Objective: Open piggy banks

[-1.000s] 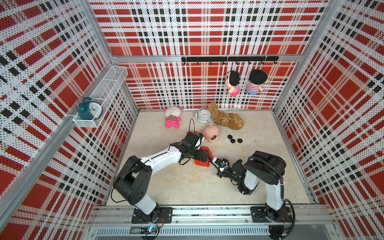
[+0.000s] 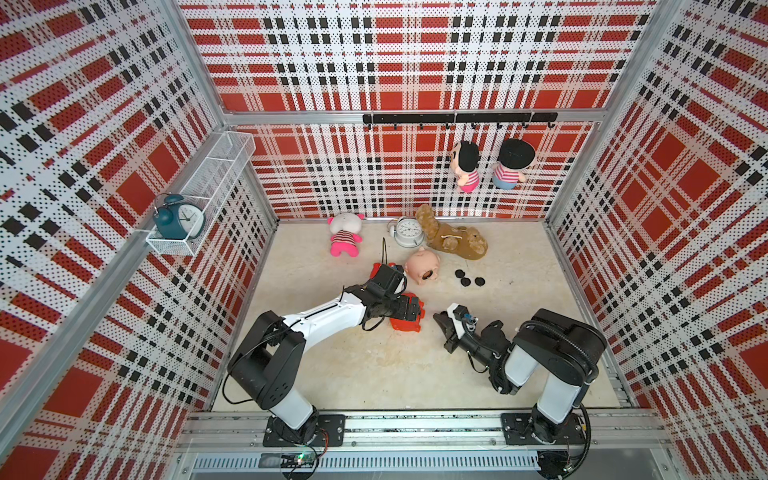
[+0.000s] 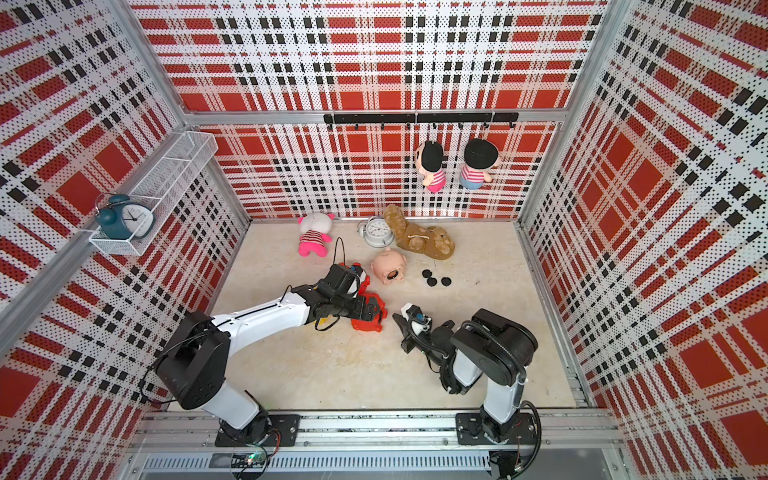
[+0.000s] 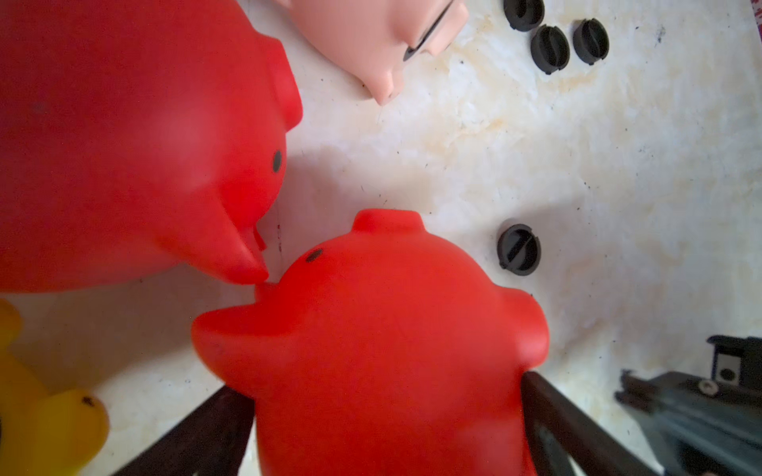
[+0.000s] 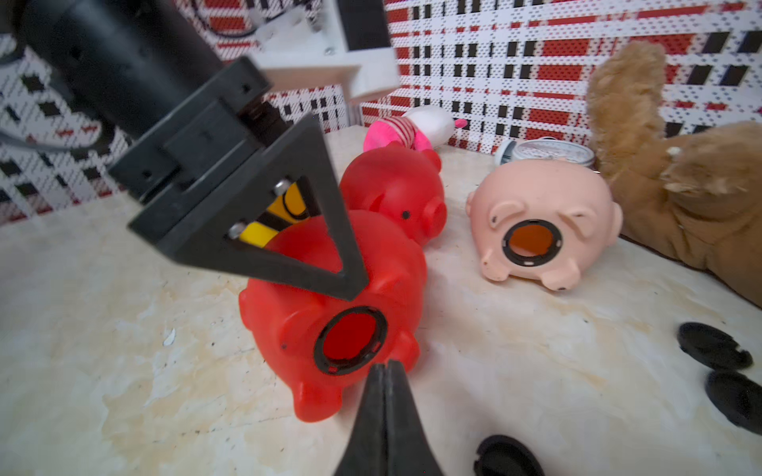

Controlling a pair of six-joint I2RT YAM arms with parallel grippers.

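Note:
A red piggy bank (image 5: pixel 301 333) has its round hole uncovered toward the right wrist camera. My left gripper is open around it from above, its fingers blurred on either side. A second red bank (image 4: pixel 135 150) sits behind it, hole not seen. A pink bank (image 5: pixel 539 206) also shows an uncovered hole. A black plug (image 4: pixel 518 250) lies beside the front red bank; several more (image 4: pixel 550 49) lie by the pink one. My right gripper is shut, with nothing seen between its fingers, low in front of the front bank.
A plush pink toy (image 2: pixel 344 240), a white clock (image 2: pixel 406 232) and a brown plush (image 2: pixel 456 240) line the back. A yellow toy (image 4: pixel 47 420) lies left of the banks. Bare table (image 2: pixel 344 376) shows at the front and right.
My right arm has drawn back rightward from the front red bank, its gripper tilting. My left arm has hardly moved.

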